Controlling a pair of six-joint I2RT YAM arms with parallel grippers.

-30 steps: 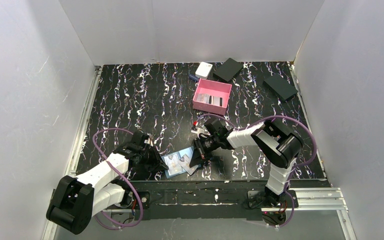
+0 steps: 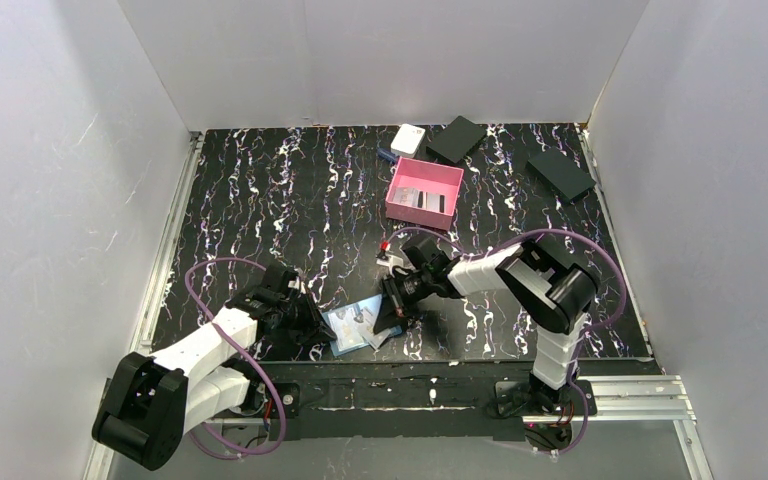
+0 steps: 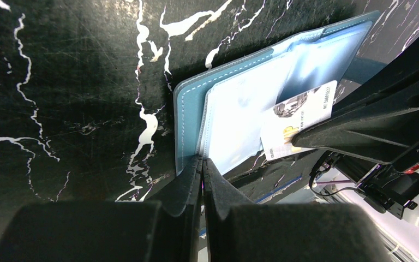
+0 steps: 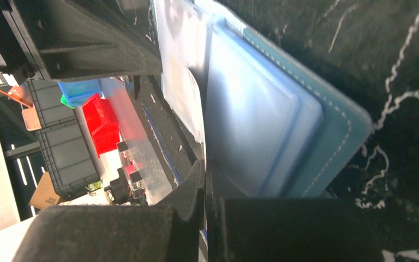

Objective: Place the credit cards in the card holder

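The blue card holder (image 2: pixel 343 327) lies open near the table's front edge, between the two grippers. Its clear pockets (image 3: pixel 245 109) face up in the left wrist view. A white printed card lies slanted over the holder; in the right wrist view that card (image 4: pixel 196 103) appears nearly edge-on. Its edge runs between the closed fingertips of my right gripper. At the holder's left end, my left gripper is shut against the pocket's edge, seemingly pinching it. Whether the card's leading edge is inside a pocket cannot be told.
Several more cards (image 2: pixel 420 199) lie in a pink box (image 2: pixel 424 215) at the back. Behind it are a white box (image 2: pixel 408 140) and a black box (image 2: pixel 457 140); another black box (image 2: pixel 561 175) lies far right. The table's back-left area is bare.
My right gripper has shifted slightly left over the holder, taking the card with it. The left arm and the holder look unmoved.
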